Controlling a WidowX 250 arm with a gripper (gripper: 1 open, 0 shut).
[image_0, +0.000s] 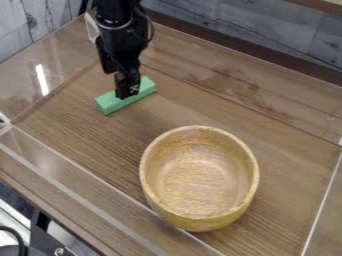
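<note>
My gripper (118, 74) is lowered from the top of the view over a green rectangular block (126, 94), with its black fingers open and their tips at or just above the block's middle. The block lies flat and diagonal on the brown wooden table (94, 150). I cannot tell whether the fingers touch it.
A large, empty, light wooden bowl (199, 175) stands at the lower right of the table. The table is clear to the right of the block and along the left. Pale edges border the table at the upper left and right, and dark cables lie at the lower left.
</note>
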